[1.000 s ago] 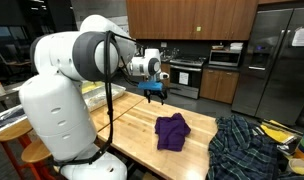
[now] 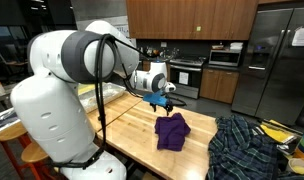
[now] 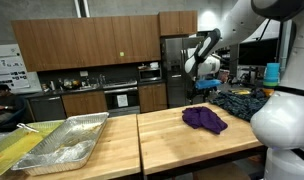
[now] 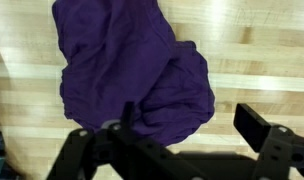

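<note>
A crumpled purple cloth (image 2: 172,132) lies on the light wooden table. From above, the wrist view has the cloth (image 4: 122,70) spreading across the left and middle, with a rounded lobe towards the right. My gripper (image 2: 166,105) hangs over the table, above and slightly to the far side of the cloth. Its two dark fingers (image 4: 254,130) stand wide apart, so the gripper is open with nothing held between them. The second exterior view also puts the gripper above the cloth (image 3: 204,118), with clear air between.
A dark plaid blanket (image 2: 237,150) is bunched at the table's right side, with yellow items behind it. Foil-like trays (image 3: 67,143) sit at the table's other end. Bare wood (image 3: 157,145) lies between the trays and the cloth. Stools (image 2: 34,153) stand at the left.
My gripper has moved a little to the right and lower in exterior view 1, closer to the cloth. The cloth and blanket look unmoved.
</note>
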